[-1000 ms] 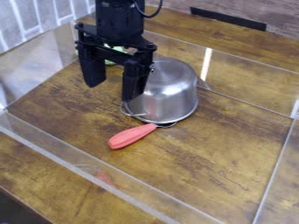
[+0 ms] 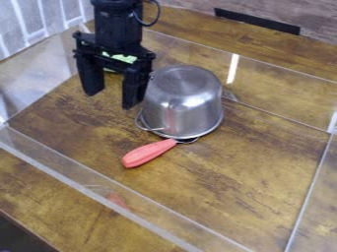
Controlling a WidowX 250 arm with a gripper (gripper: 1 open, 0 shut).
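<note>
My black gripper [image 2: 114,86] hangs in the upper left of the camera view, open, its two fingers pointing down left of and above a steel pot [image 2: 183,100]. The pot is turned upside down on the wooden surface. A pink handle [image 2: 149,153] lies in front of it, joined to a metal part at the pot's lower edge. A green object [image 2: 122,59] shows partly behind the gripper.
The wooden table [image 2: 239,178] is bare to the right and front. Clear panels edge the work area. A white brick wall stands at the upper left.
The gripper has moved left and up, away from the pot, uncovering more of it. The pot and pink handle have not visibly moved.
</note>
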